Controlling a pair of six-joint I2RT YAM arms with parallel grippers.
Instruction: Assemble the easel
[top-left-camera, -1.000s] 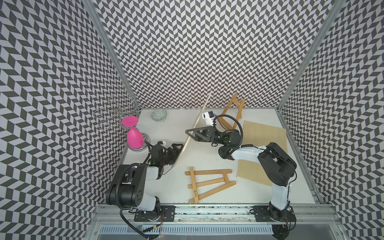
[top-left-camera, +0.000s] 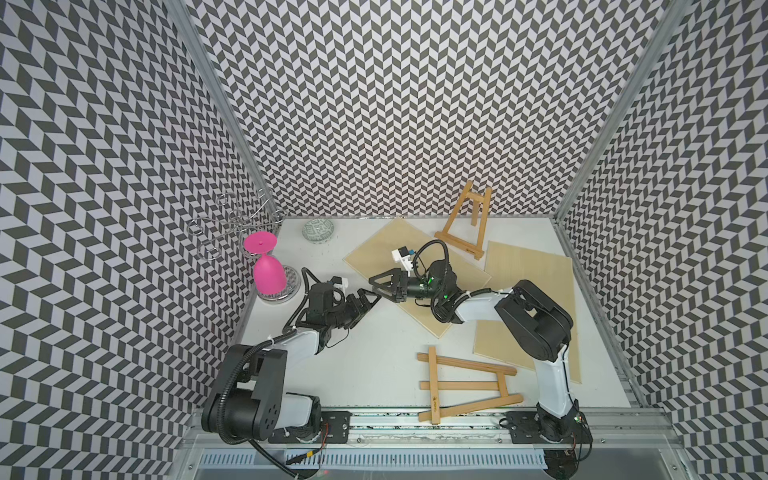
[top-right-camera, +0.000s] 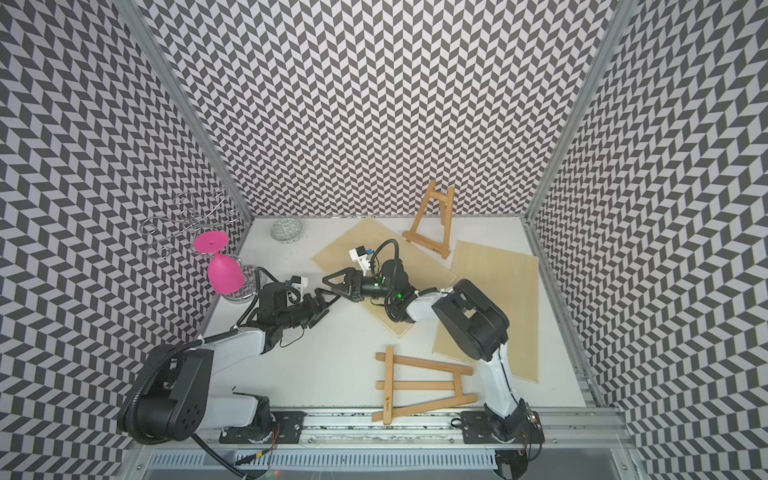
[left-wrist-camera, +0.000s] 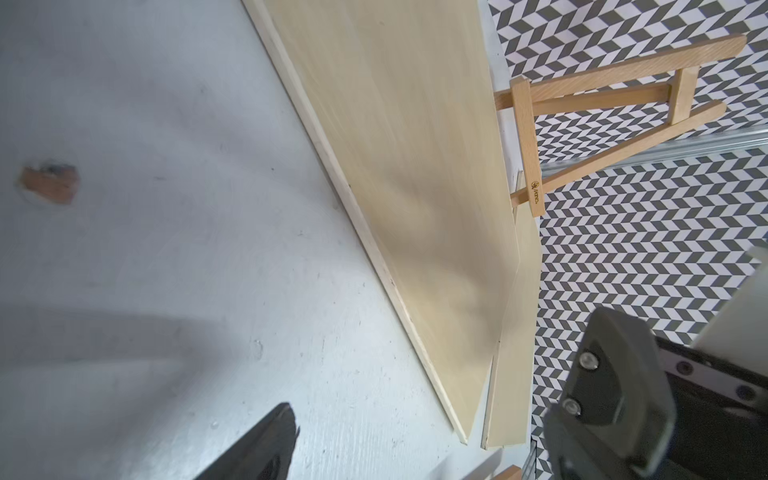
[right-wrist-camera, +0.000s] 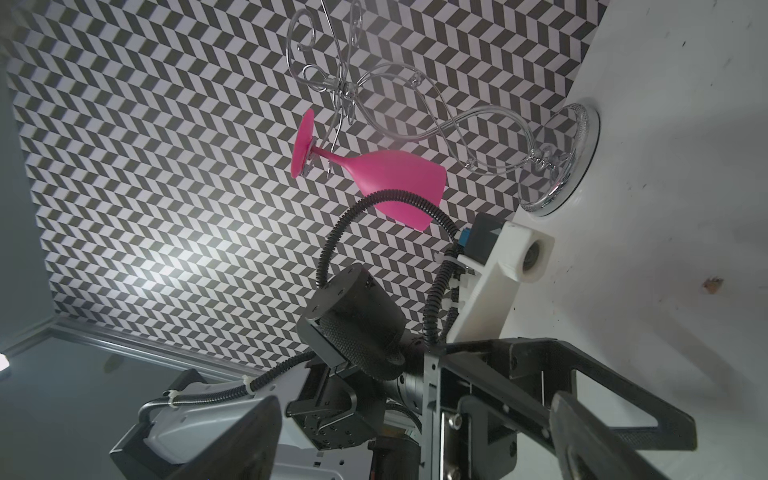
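A wooden easel frame (top-left-camera: 430, 384) lies flat near the front centre; a second (top-left-camera: 448, 240) leans at the back, right of centre. One pale board (left-wrist-camera: 400, 176) lies on the white table in the middle, another (top-left-camera: 528, 288) at the right, partly under the right arm. My left gripper (top-left-camera: 365, 302) stands open at the board's left edge, nothing between its fingers. My right gripper (top-left-camera: 376, 285), also open and empty, hangs over the middle board's left part, close beside the left gripper.
At the left a pink goblet (top-left-camera: 269, 276) hangs upside down from a chrome wire stand (right-wrist-camera: 560, 184). A round patterned object (top-left-camera: 317, 230) sits at the back left. The front-left table area is mostly clear.
The middle board has gone from upright to lying flat. The front frame has shifted right, and the back frame slightly. Both grippers have moved a little.
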